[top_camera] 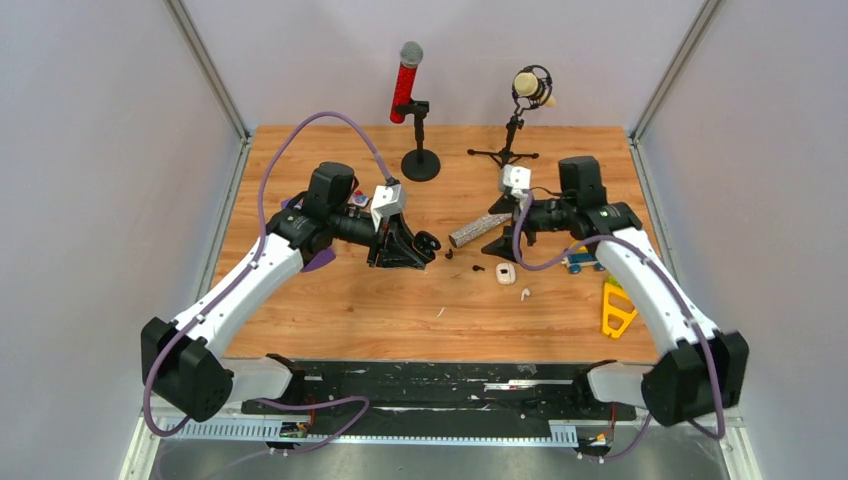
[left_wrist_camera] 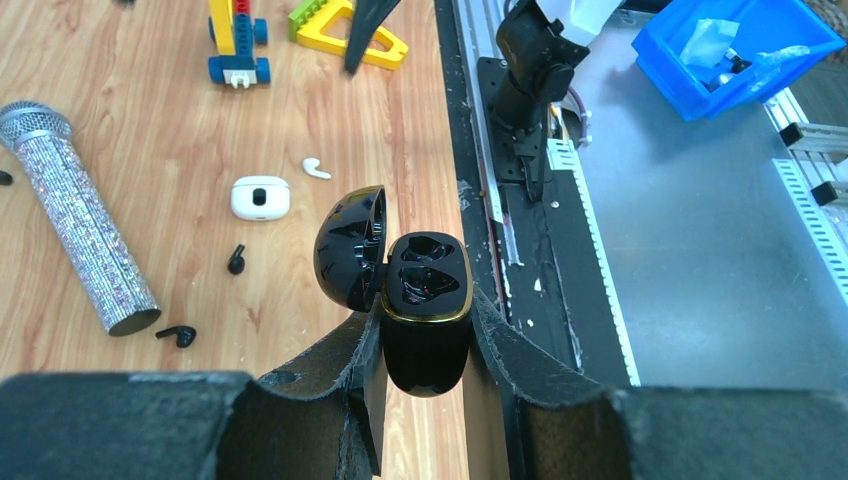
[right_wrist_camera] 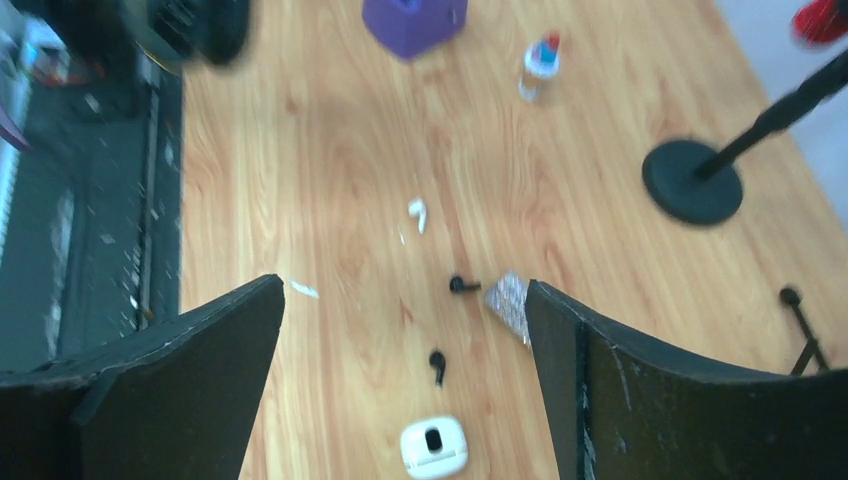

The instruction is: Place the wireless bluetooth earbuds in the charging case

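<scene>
The black charging case [left_wrist_camera: 428, 350] is clamped in my left gripper [top_camera: 414, 254], raised above the table. Its lid [left_wrist_camera: 348, 250] stands open, and I can make out no earbud in its glossy wells. One black earbud [left_wrist_camera: 237, 260] lies on the wood near the white case; a second black earbud [left_wrist_camera: 180, 335] is by the silver microphone's end. My right gripper is open above the table, with a wide, empty gap between its fingers. Both black earbuds show between those fingers in the right wrist view, but on the table below.
Nearby are a white case [left_wrist_camera: 260, 199], a white earbud [left_wrist_camera: 316, 169] and another white earbud [right_wrist_camera: 417, 212]. A silver microphone [left_wrist_camera: 85, 225] lies by my right gripper. Mic stands occupy the back; a yellow toy triangle [top_camera: 617, 307] is at right. The front middle table is mostly clear.
</scene>
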